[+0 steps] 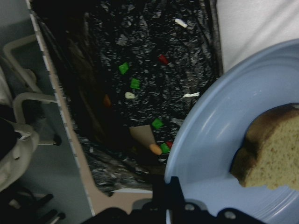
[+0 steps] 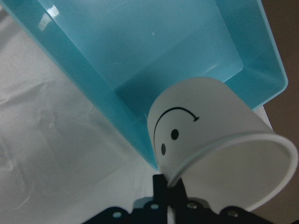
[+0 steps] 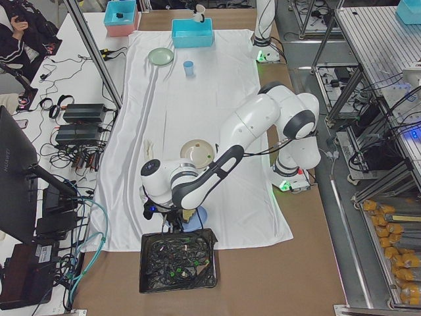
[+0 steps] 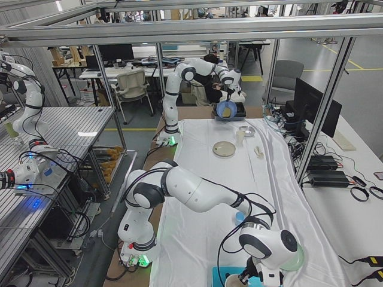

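Note:
My left gripper is shut on the rim of a blue plate (image 1: 210, 140) holding a slice of bread (image 1: 266, 149). The plate hangs beside and partly over a black bag-lined bin (image 3: 177, 263), which holds scattered small scraps. In the right wrist view my right gripper is shut on a white paper cup (image 2: 210, 112) with a smiley face, held over the corner of a teal container (image 2: 93, 79).
A beige plate (image 3: 197, 150) lies on the white cloth, with a metal dish (image 4: 246, 130) near it. A green plate (image 3: 160, 56) and a blue cup (image 3: 188, 68) stand farther along. Much of the cloth is clear.

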